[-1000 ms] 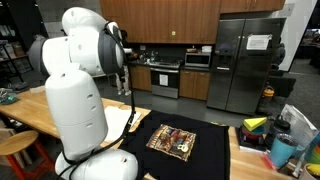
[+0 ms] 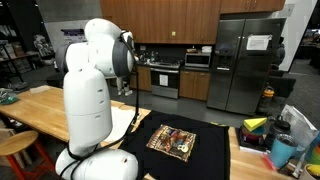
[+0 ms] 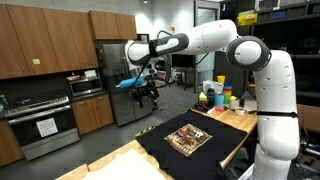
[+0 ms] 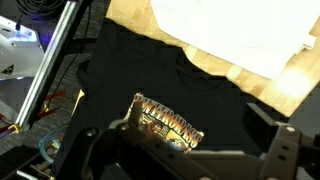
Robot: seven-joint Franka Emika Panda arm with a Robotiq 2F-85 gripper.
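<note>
My gripper stands open, with nothing between its fingers; it hangs high above the table, as the second exterior view shows. Below it, a flat rectangular piece with a brown-and-cream pattern (image 4: pixel 168 118) lies on a black cloth (image 4: pixel 220 100). The same patterned piece (image 2: pixel 172 142) shows near the middle of the cloth in the first exterior view, well apart from the gripper. Nothing lies on it; the small shapes are part of its printed picture. A white sheet (image 4: pixel 230 25) is spread on the wooden tabletop beside the cloth.
Bottles, cups and containers crowd one table edge, among them a blue-lidded container (image 2: pixel 283 151) and a yellow-and-green item (image 2: pixel 253 124). An orange stool (image 2: pixel 18 145) stands at the left. Much of the black cloth around the patterned piece is bare.
In the first exterior view, the upper arm and wrist have shifted somewhat to the right and down. The patterned piece and the cloth have stayed in place.
</note>
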